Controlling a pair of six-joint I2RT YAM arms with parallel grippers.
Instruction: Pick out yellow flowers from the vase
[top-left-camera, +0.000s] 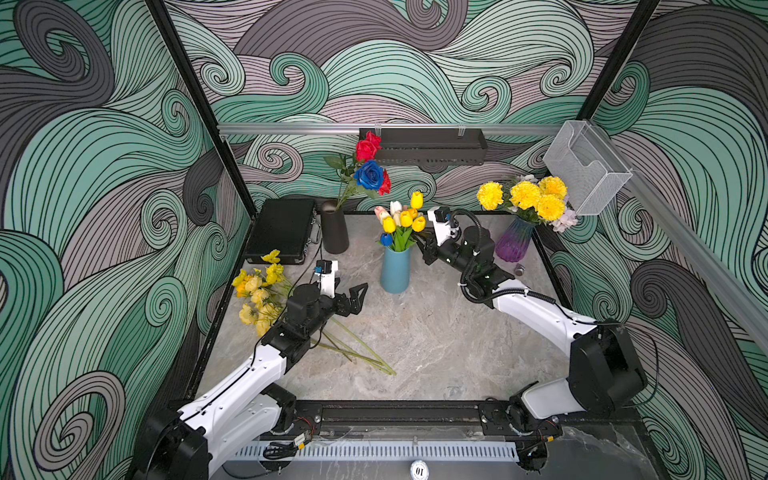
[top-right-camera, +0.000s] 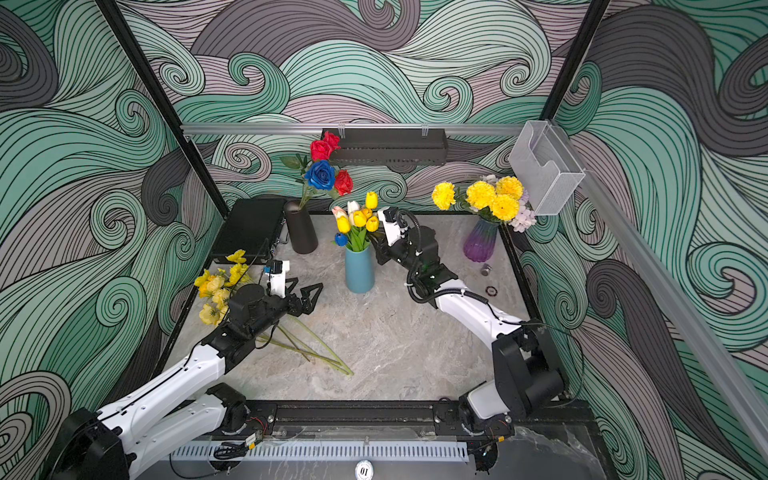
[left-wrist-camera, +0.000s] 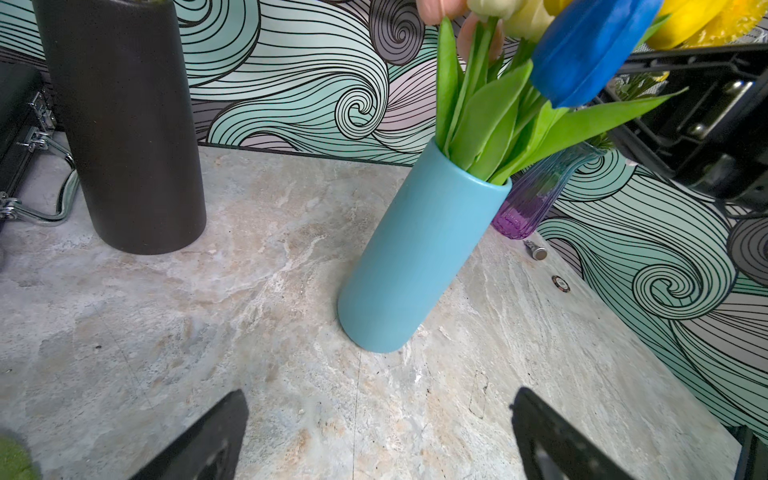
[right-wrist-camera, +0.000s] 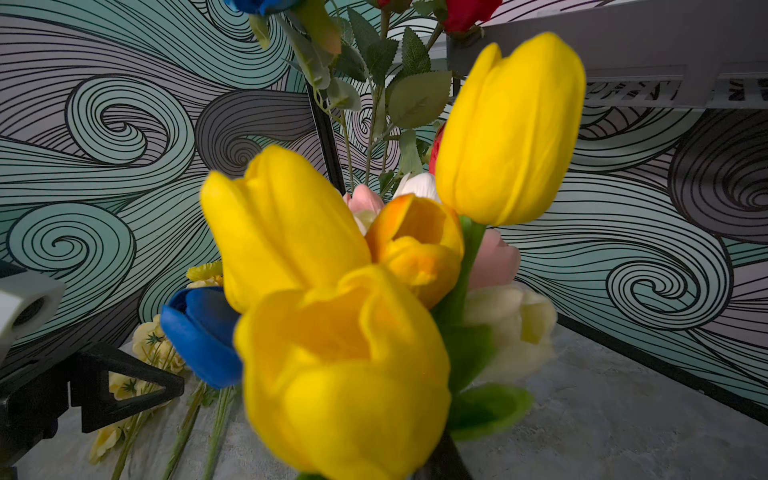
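Note:
A blue vase (top-left-camera: 395, 273) (left-wrist-camera: 412, 252) stands mid-table with tulips: several yellow (right-wrist-camera: 509, 128), others white, pink and blue (right-wrist-camera: 200, 336). My right gripper (top-left-camera: 425, 243) is at the bouquet's right side, shut among the stems; the yellow heads fill the right wrist view and hide what its fingers hold. My left gripper (top-left-camera: 357, 297) stands open and empty, low at the left front of the blue vase. Loose yellow flowers (top-left-camera: 260, 296) lie at the left, stems toward the front. A purple vase (top-left-camera: 513, 244) at the right back holds yellow and pale blooms.
A dark vase (top-right-camera: 302, 232) with red and blue roses stands behind left, beside a black case (top-right-camera: 244, 224). A mesh basket (top-right-camera: 544, 168) hangs at the back right. The table's front middle (top-left-camera: 432, 352) is mostly clear.

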